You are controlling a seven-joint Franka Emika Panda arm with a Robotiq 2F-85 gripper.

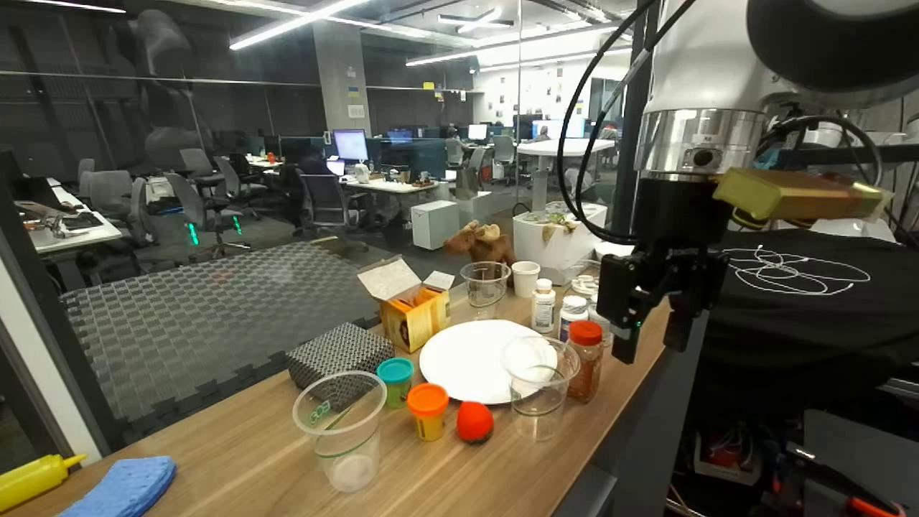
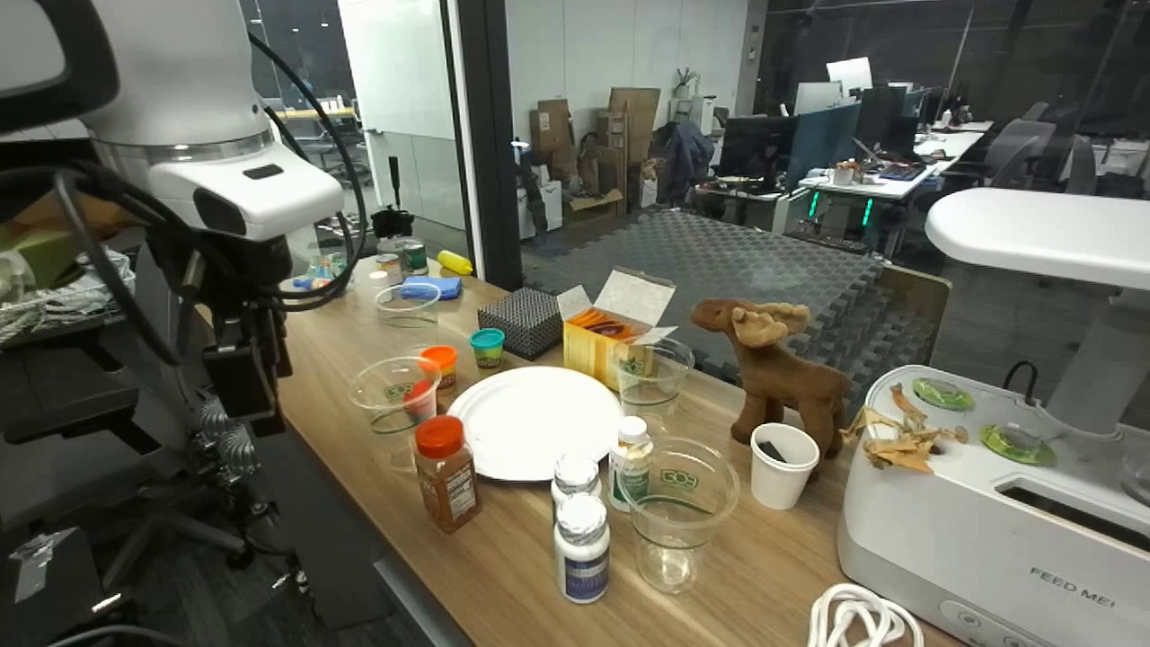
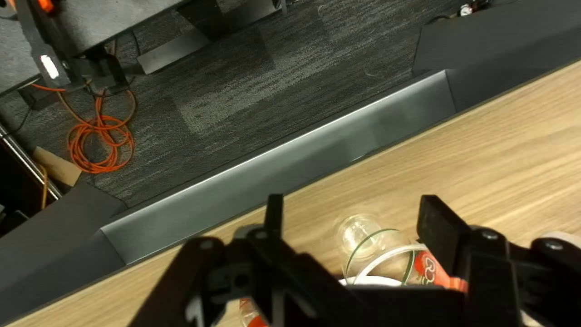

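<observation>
My gripper point(image 1: 652, 342) hangs over the table's near edge, right of the red-capped spice jar point(image 1: 586, 360). In the wrist view the fingers point(image 3: 273, 215) stand wide apart, with nothing held between them. A clear plastic cup point(image 3: 355, 235) shows below in that view, toward the right finger. From the first exterior side, this clear cup point(image 1: 538, 413) stands upright in front of the white plate point(image 1: 456, 357). The plate looks empty. A red ball point(image 1: 474, 421) lies left of that cup, beside an orange-lidded tub point(image 1: 428, 412) and a teal-lidded tub point(image 1: 395, 382).
Pill bottles point(image 2: 583, 548), another clear cup point(image 2: 674, 518), a white paper cup point(image 2: 782, 465) and a plush moose point(image 2: 787, 372) crowd the far end. An open yellow box point(image 1: 415, 317) and a black mesh box point(image 1: 341, 355) line the back. Bare wood runs along the front edge.
</observation>
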